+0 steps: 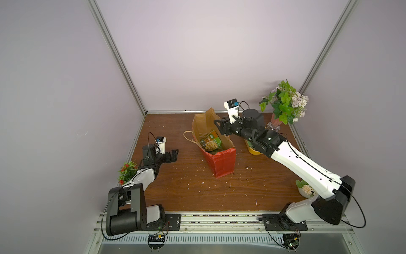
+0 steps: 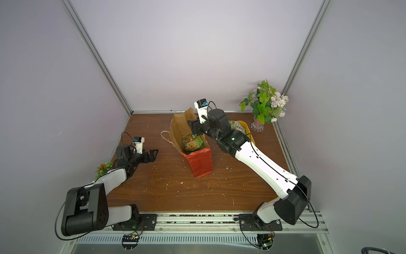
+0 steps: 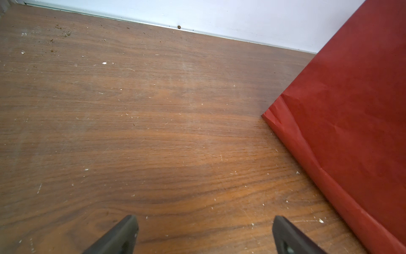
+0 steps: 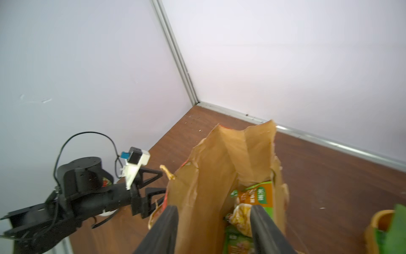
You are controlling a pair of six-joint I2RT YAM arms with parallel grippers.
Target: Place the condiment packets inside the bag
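A red paper bag with a brown inside and a rope handle stands open mid-table. Green and orange condiment packets lie in it. My right gripper hangs over the bag's mouth, its fingers apart, with no packet visible between them; the right wrist view is slightly blurred. My left gripper stands open low over the table, left of the bag, with nothing between its fingers. A yellow container holding more packets is behind my right arm, right of the bag.
Flowers in a vase stand at the back right, and small plants are at the left and right edges. The table is clear at the back left and front middle.
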